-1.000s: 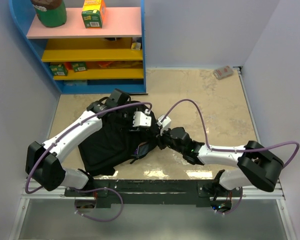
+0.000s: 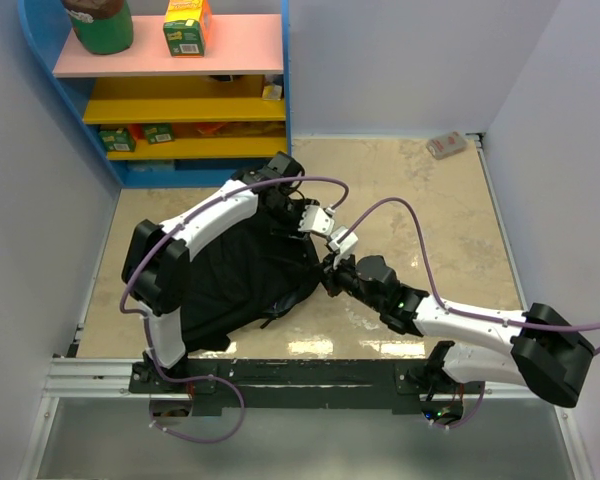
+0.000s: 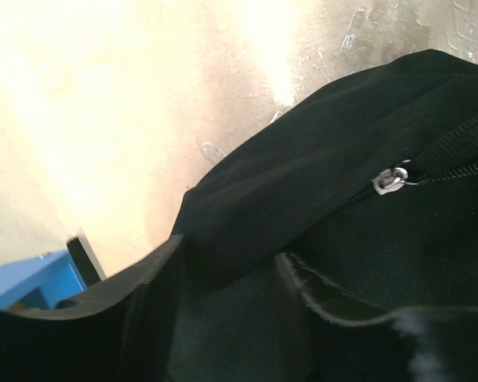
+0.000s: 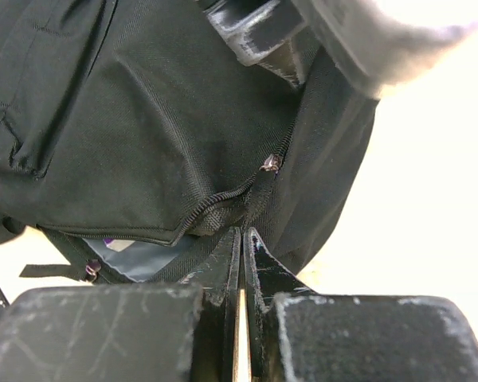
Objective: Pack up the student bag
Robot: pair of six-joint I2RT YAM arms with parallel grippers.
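Note:
The black bag (image 2: 225, 285) lies on the table. My left gripper is at the bag's upper right edge, fingers apart over a fold of fabric below a zipper pull (image 3: 389, 180); whether the fabric is between its fingers is unclear. In the right wrist view my right gripper is shut at the bag's zipped edge, just below the same zipper pull (image 4: 271, 164); no fabric clearly shows between its fingertips. A grey lining and a small purple item show through the gap in the zipper.
The blue shelf unit (image 2: 135, 174) with pink and yellow shelves and boxes stands at the back left. A small flat object (image 2: 446, 145) lies at the back right. The table's right side (image 2: 450, 220) is mostly clear.
My left arm has moved up and to the right along the bag toward the back. My right arm has drawn slightly right and down.

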